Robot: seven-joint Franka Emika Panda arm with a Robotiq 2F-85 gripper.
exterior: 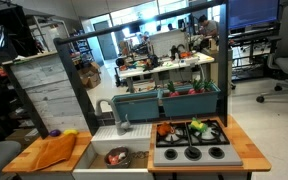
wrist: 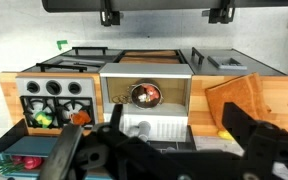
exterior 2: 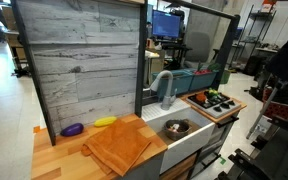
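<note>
In the wrist view my gripper is open, its two fingers wide apart at the bottom edge with nothing between them. Below it lies the toy kitchen, seen from above. A metal pot (wrist: 145, 95) with small reddish and pale items inside sits in the white sink (exterior: 108, 136). The orange cloth (exterior 2: 118, 146) lies flat on the wooden counter beside the sink. Behind the cloth are a purple eggplant (exterior 2: 72, 130) and a yellow item (exterior 2: 105, 121). On the stove (exterior: 192, 153) rest an orange-red item (exterior: 164, 128) and a green-yellow one (exterior: 199, 125).
A grey faucet (exterior 2: 166, 80) rises behind the sink. Blue bins (exterior: 176, 104) with red and green items stand behind the stove. Dark posts and an overhead bar frame the counter, with a wood-plank panel (exterior 2: 90, 65) at one side. Bare wood shows right of the stove.
</note>
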